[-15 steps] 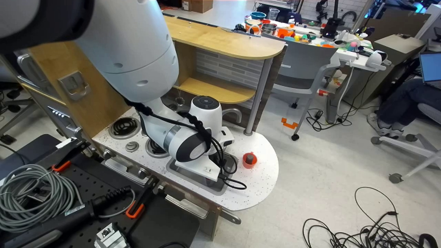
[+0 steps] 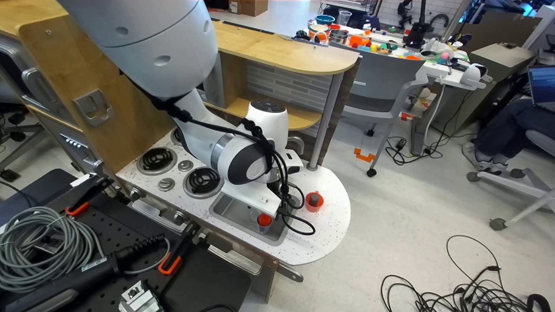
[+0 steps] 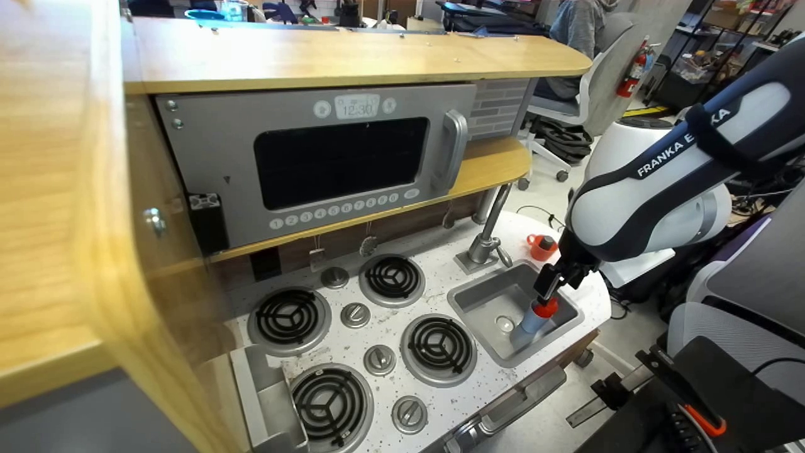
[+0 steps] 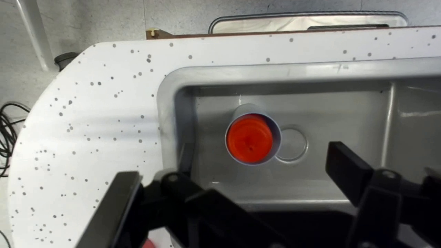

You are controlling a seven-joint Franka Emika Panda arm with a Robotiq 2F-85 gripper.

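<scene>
A grey-blue cup (image 4: 250, 108) with something red (image 4: 249, 138) inside it stands in the grey sink (image 4: 326, 124). In exterior view 2 the cup (image 3: 533, 321) is near the sink's right end, with the red item (image 3: 544, 307) showing at its mouth. My gripper (image 3: 560, 280) is just above it there. In the wrist view my gripper is open, its dark fingers (image 4: 347, 169) far apart on either side of the cup, with nothing held. A red mug (image 2: 314, 201) with a dark object inside sits on the white counter right of the sink.
The faucet (image 3: 483, 245) rises behind the sink. Several stove burners (image 3: 392, 277) and knobs lie to its left. A microwave (image 3: 324, 151) sits under the wooden shelf. Bare counter (image 2: 333, 223) surrounds the red mug at the rounded end.
The gripper and forearm have moved up and slightly right in exterior view 1. The red item in the cup, hidden before, now shows there. The red mug has stayed put.
</scene>
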